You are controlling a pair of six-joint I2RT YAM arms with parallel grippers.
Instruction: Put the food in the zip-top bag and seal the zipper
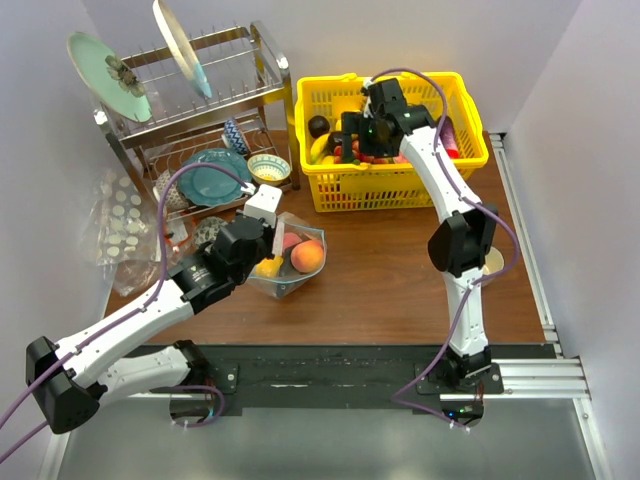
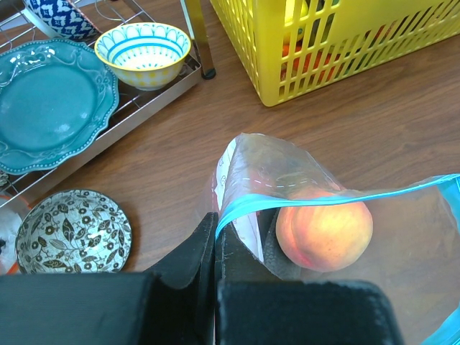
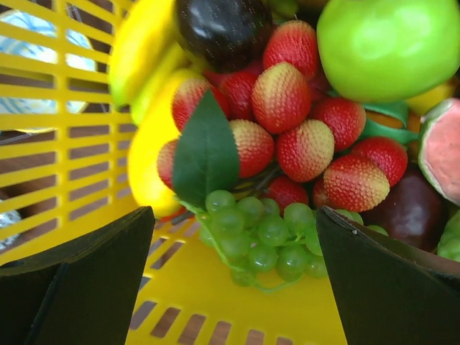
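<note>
The clear zip top bag (image 1: 284, 287) stands on the table with its mouth spread, a peach (image 1: 307, 257) and a yellow fruit (image 1: 268, 267) inside. Its blue zip edge (image 2: 309, 202) runs to the left gripper, which is shut on that thin rim. Over the yellow basket (image 3: 237, 316), the right gripper is open, its fingers (image 3: 118, 251) spread to both sides of a bunch of green grapes (image 3: 272, 237). Nothing is gripped there. Red lychees (image 3: 282, 97), with a green leaf (image 3: 207, 154), lie just beyond the grapes.
Bananas (image 3: 142, 50), a green apple (image 3: 388, 47) and other fruit crowd the basket. At the left stands a metal dish rack (image 1: 262, 95) with plates and bowls; a patterned bowl (image 2: 74, 231) is near the bag. Bare table (image 1: 390, 280) lies at centre.
</note>
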